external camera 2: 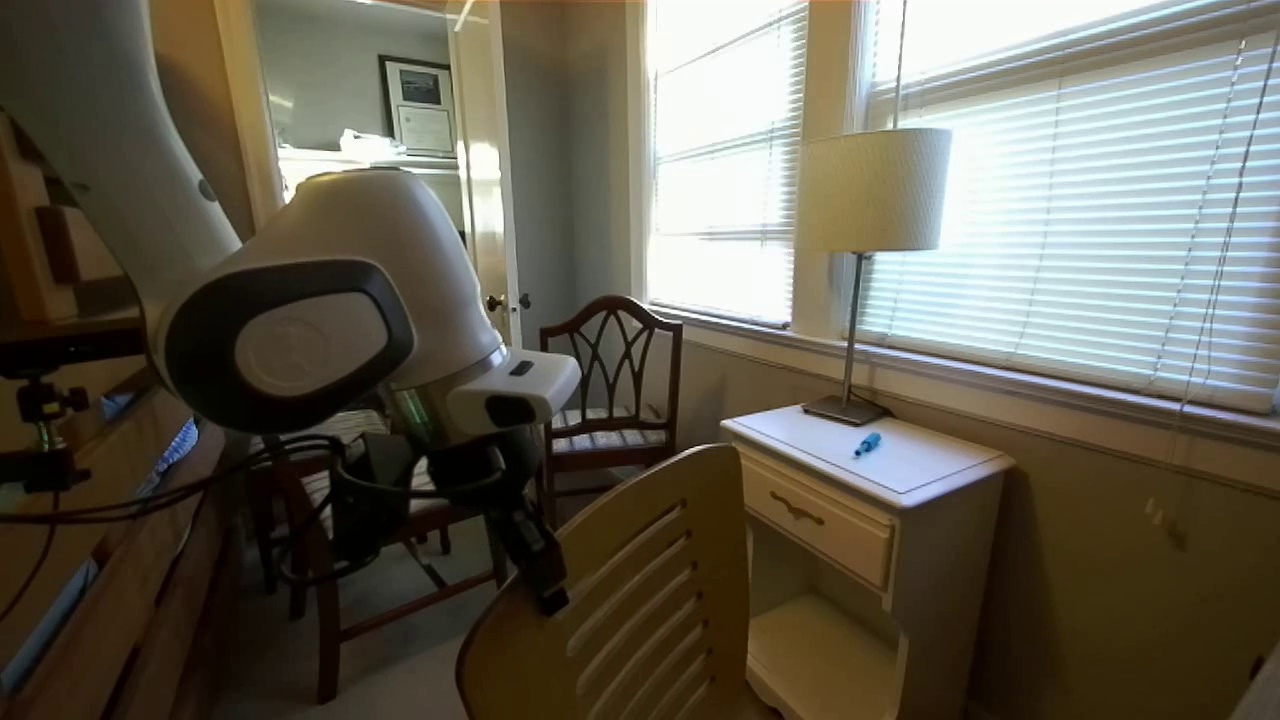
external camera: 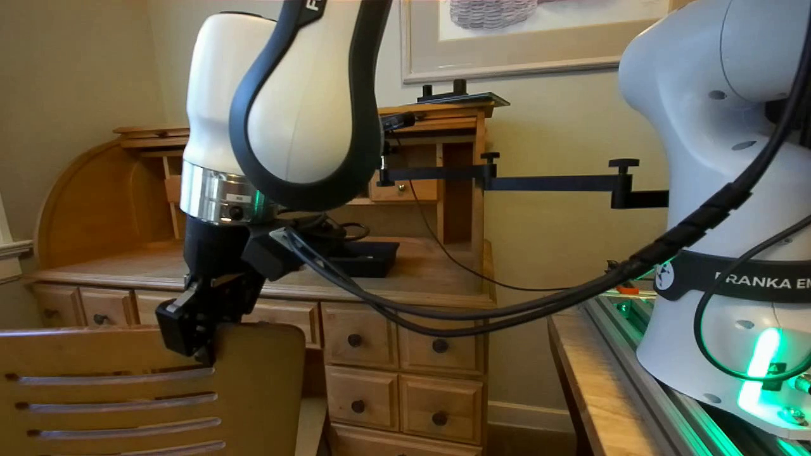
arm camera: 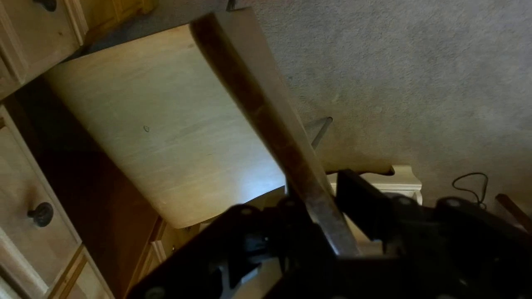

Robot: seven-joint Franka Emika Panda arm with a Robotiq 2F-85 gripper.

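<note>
A wooden chair with a slotted backrest (external camera: pixel 258 380) stands in front of the roll-top desk (external camera: pixel 426 266). At the top edge of that backrest my gripper (external camera: pixel 190 338) is shut, with the board between its fingers. From the other side, exterior view 2 shows the gripper (external camera 2: pixel 546 588) over the edge of the slatted backrest (external camera 2: pixel 708 504). In the wrist view the backrest's top edge (arm camera: pixel 269 119) runs down between the dark fingers, and the pale seat (arm camera: pixel 169 119) lies below. The lower part of the chair is mostly hidden.
A white nightstand (external camera 2: pixel 864 462) with a lamp (external camera 2: pixel 882 192) and a small blue object (external camera 2: pixel 867 444) stands beyond the chair. A dark wooden chair (external camera 2: pixel 612 360) is behind the arm. Carpet (arm camera: pixel 424 89) is open on one side of the seat.
</note>
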